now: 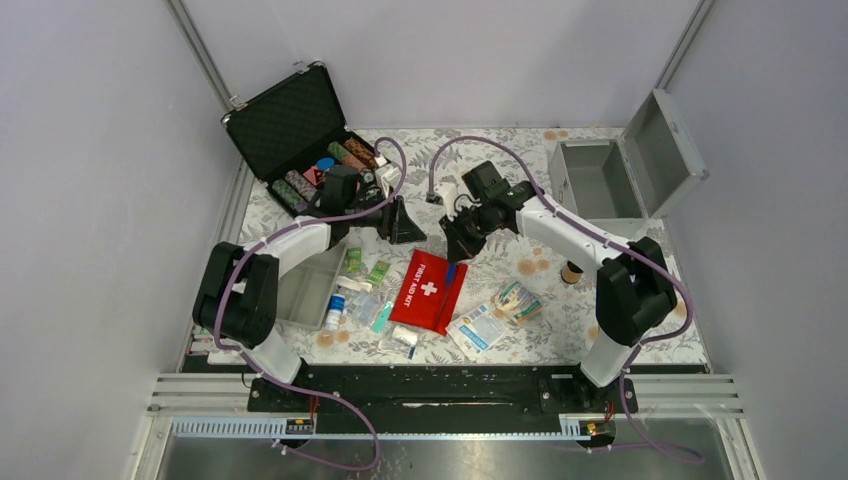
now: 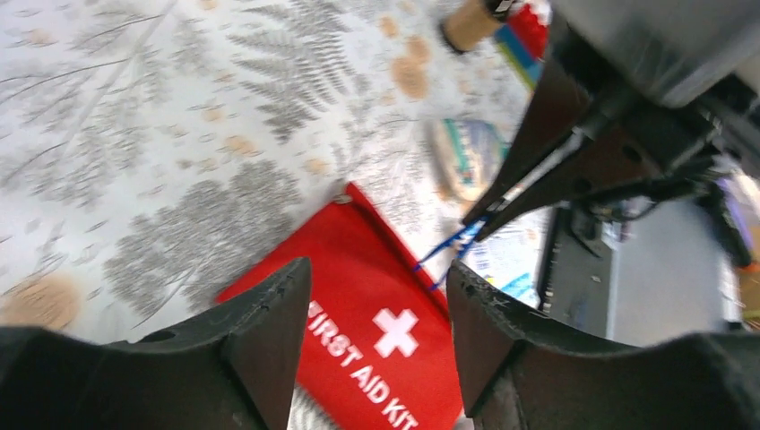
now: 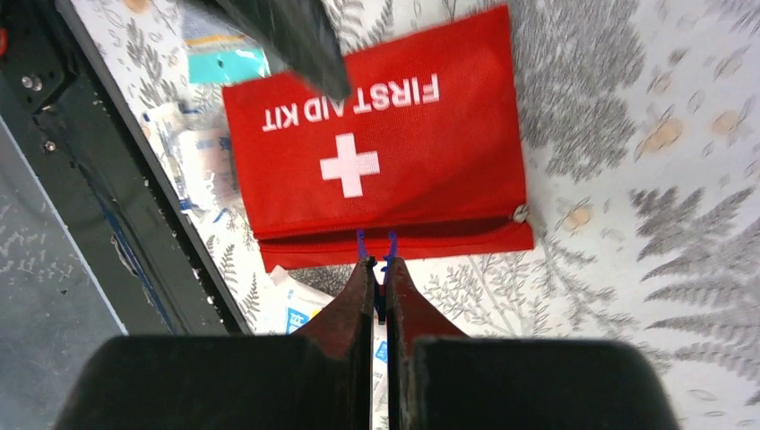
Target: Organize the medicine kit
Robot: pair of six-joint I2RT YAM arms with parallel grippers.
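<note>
The red first aid kit pouch (image 1: 420,290) lies in the middle of the table, its zipped edge showing a slit in the right wrist view (image 3: 430,143). My right gripper is shut on a thin blue item (image 2: 453,251), held at that zip edge. My left gripper is part open above the pouch, with nothing held between its fingers; the pouch shows below it.
A grey bin (image 1: 305,295) and small packets lie at the left. An open chip case (image 1: 280,115) is at the back left, an open grey box (image 1: 590,170) at the back right. Papers (image 1: 476,330) lie at the front.
</note>
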